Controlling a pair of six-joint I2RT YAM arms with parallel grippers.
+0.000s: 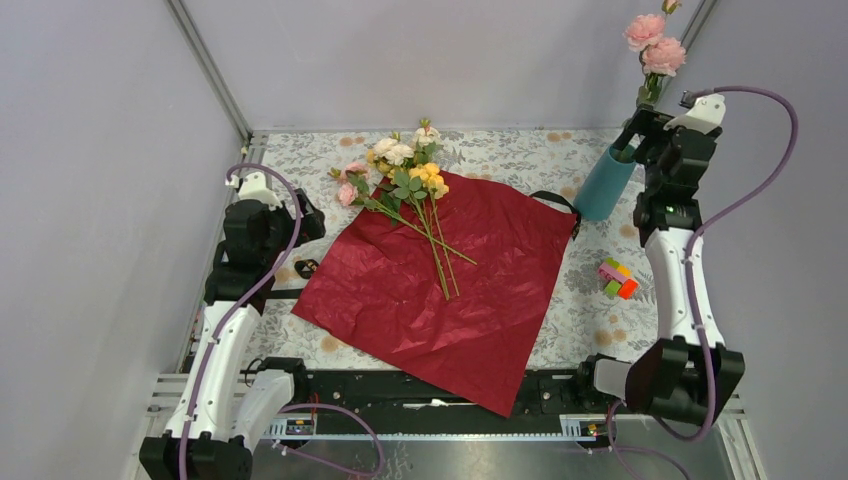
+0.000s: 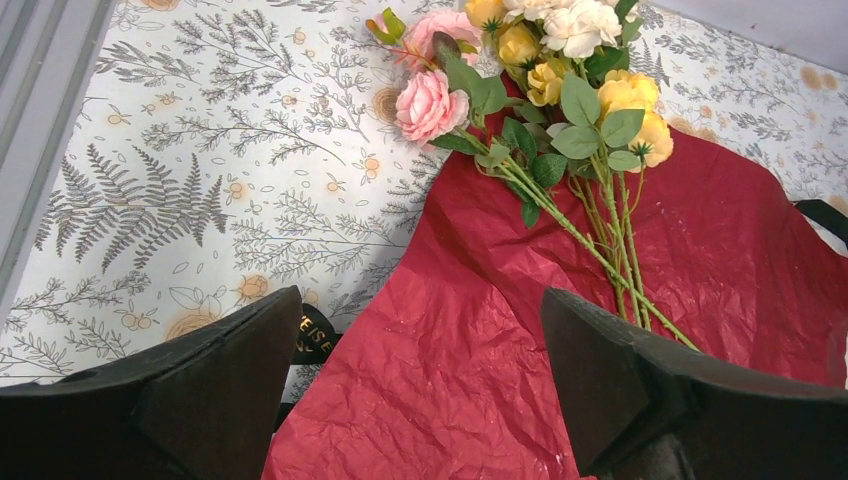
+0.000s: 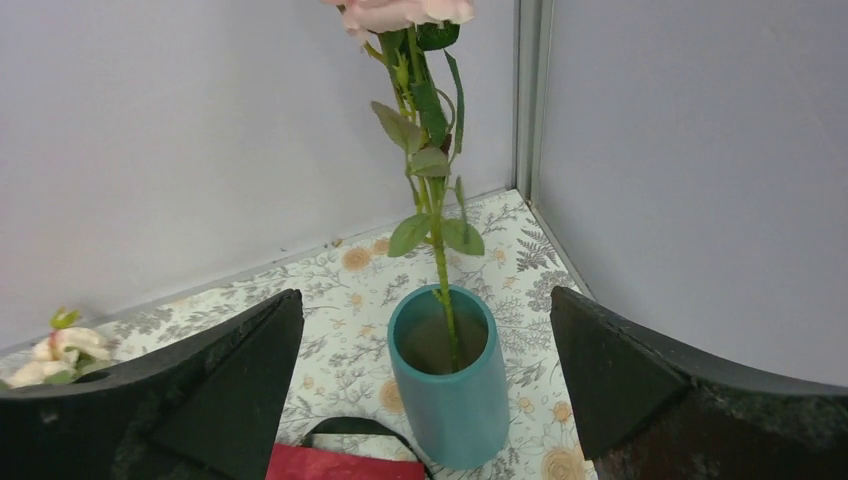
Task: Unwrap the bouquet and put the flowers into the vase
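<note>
A pink flower stands upright with its stem inside the teal vase at the back right. The right wrist view shows the stem running down into the open mouth of the vase. Clear of the stem, my right gripper is wide open with nothing between its fingers. More flowers, yellow, white and pink, lie on the red wrapping sheet, blooms toward the back wall. My left gripper is open and empty, left of that bunch.
Under the loose flowers spreads the red sheet, covering the table's middle. Colored toy blocks sit in front of the vase. A black strap touches ground near the vase base. Walls close in the back and right.
</note>
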